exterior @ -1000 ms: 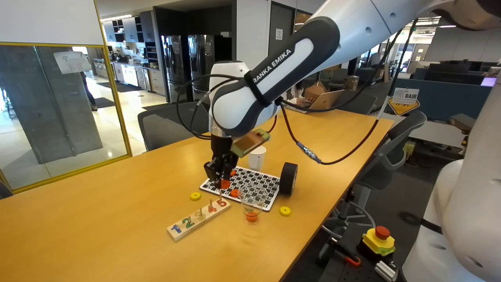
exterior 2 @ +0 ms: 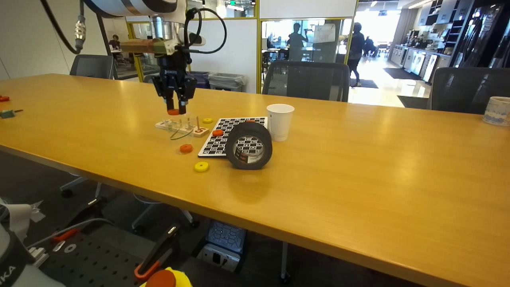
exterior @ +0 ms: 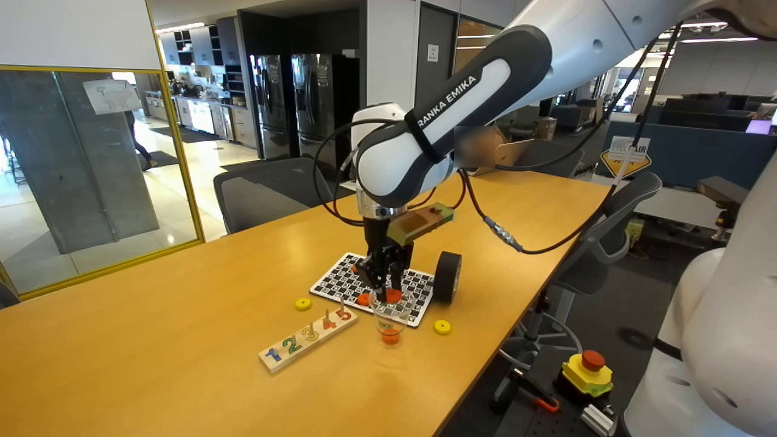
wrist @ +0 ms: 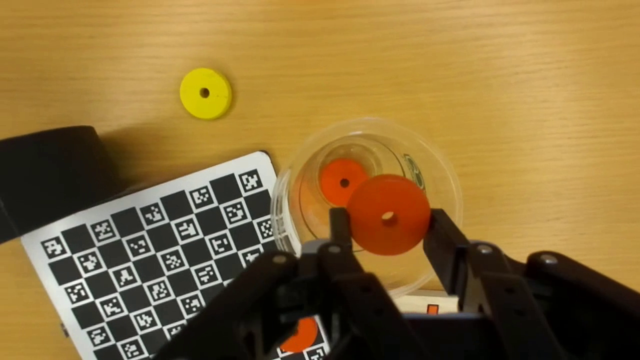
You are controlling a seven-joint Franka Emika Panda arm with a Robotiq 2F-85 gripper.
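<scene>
An orange disc [wrist: 390, 223] with a centre hole is pinched between the fingertips of my gripper, which is shut on it. Beneath it, in the wrist view, stands a clear cup [wrist: 447, 174] whose rim surrounds the held disc as seen from above. Another orange disc [wrist: 340, 174] lies at the bottom of that cup. Exterior view 2 shows the gripper [exterior 2: 175, 109] and its disc raised above the table, over the cup area. In exterior view 1 the gripper [exterior: 390, 291] hangs at about the height of the cup's rim; exact clearance is hard to judge.
A checkered board [exterior: 339, 280] carries orange discs. A black tape roll [exterior: 447, 277] stands upright on its edge. Yellow discs [exterior: 442, 327] lie on bare table. The numbered peg board [exterior: 309, 338] is near the cup; a white paper cup [exterior 2: 280, 122] stands behind.
In exterior view 1 my gripper has moved right with the orange disc, from above the checkered board to the clear cup. The arm now hides the white cup there.
</scene>
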